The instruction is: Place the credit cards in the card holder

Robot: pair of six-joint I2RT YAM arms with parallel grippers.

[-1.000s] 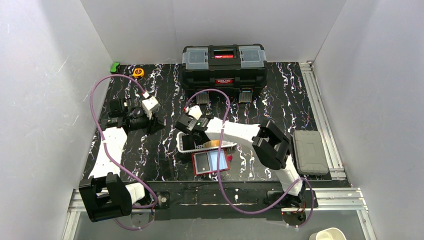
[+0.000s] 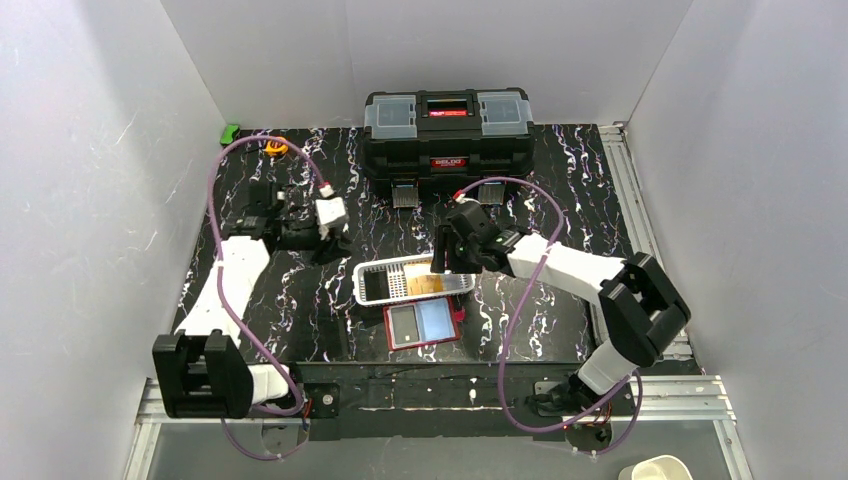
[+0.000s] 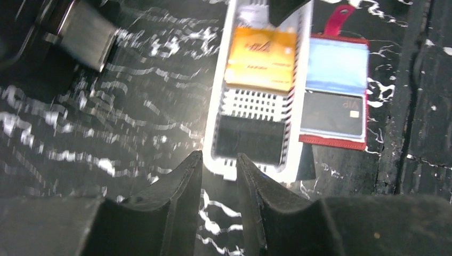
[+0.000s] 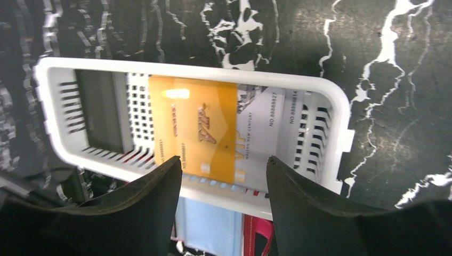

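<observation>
The red-edged card holder (image 2: pixel 421 323) lies open in front of the white basket (image 4: pixel 202 71). One half is light blue (image 3: pixel 337 64); a grey card marked VIP (image 3: pixel 331 113) shows in the other. Inside the basket are a black card (image 4: pixel 97 109) at the left end, gold cards (image 4: pixel 205 128) in the middle and silver-grey cards (image 4: pixel 261 133) towards the right. My right gripper is over the basket's right part, fingers apart, nothing held between them. To the basket's left and farther back is my left gripper (image 2: pixel 336 254), part open and empty, its fingertips (image 3: pixel 196 159) a little apart.
A black toolbox (image 2: pixel 448 140) stands against the back wall. An orange object (image 2: pixel 276 147) and a green one (image 2: pixel 230 134) lie at the far left corner. Bare table surrounds the basket on its left and right.
My right gripper has travelled rightward along the basket, from its left end to its right part. The left arm has shifted right, towards the basket. Cards and holder look unmoved.
</observation>
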